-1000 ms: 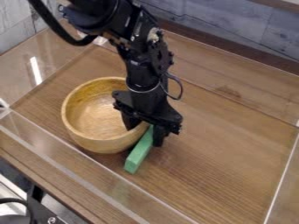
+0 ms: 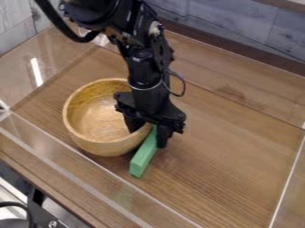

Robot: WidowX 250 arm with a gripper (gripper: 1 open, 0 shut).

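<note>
The black gripper (image 2: 149, 125) reaches down from the top over the right side of a yellow bowl (image 2: 89, 111). A green bar-shaped object (image 2: 142, 158) lies on the wooden table beside the bowl's right side, slanting toward the front, its upper end under the gripper. The gripper looks shut at that upper end; its fingertips are partly hidden, and the bowl's rim passes close by them.
The wooden table (image 2: 233, 142) is clear to the right and at the back. A pale wall (image 2: 233, 27) runs along the back. Cables and dark gear lie beyond the table's front left edge.
The arm above the gripper has shifted slightly up in the view, and the green object's front end has moved a little to the right.
</note>
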